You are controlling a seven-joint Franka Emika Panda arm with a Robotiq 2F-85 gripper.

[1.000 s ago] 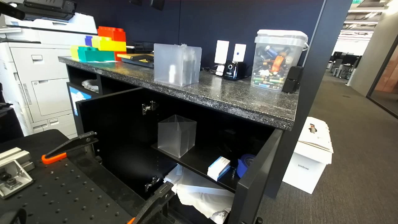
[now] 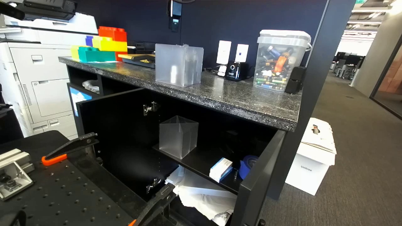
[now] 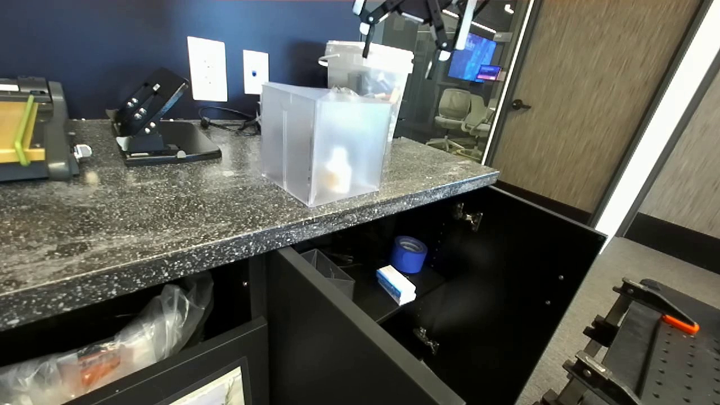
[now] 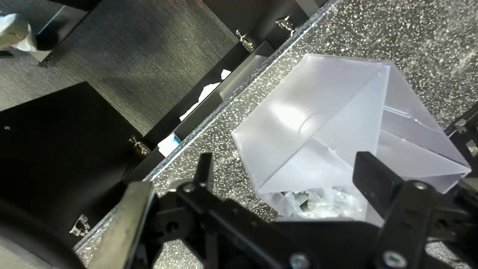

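Note:
A frosted translucent bin (image 3: 351, 152) stands on the speckled dark counter (image 3: 135, 223), near its front edge. Seen from above in the wrist view, the same bin (image 4: 286, 121) has folded or angled panels, with crumpled clear plastic (image 4: 331, 204) at its lower side. My gripper is open over the counter and the bin, its fingers wide apart and nothing between them. In the second exterior view the gripper (image 3: 399, 61) hangs above and behind the bin. Only a dark piece of the gripper shows at the top of the first exterior view.
Under the counter, both cabinet doors (image 2: 260, 180) hang open. On the shelf are another translucent bin (image 2: 177, 137), a small white-and-blue box (image 2: 221, 169) and blue tape (image 2: 247, 165). A tub of batteries (image 2: 277, 67) stands right; toy blocks (image 2: 100, 47) stand left.
At the top of the first exterior view, the dark gripper part has come lower and shifted right. The bins, the shelf items and the cabinet doors look the same.

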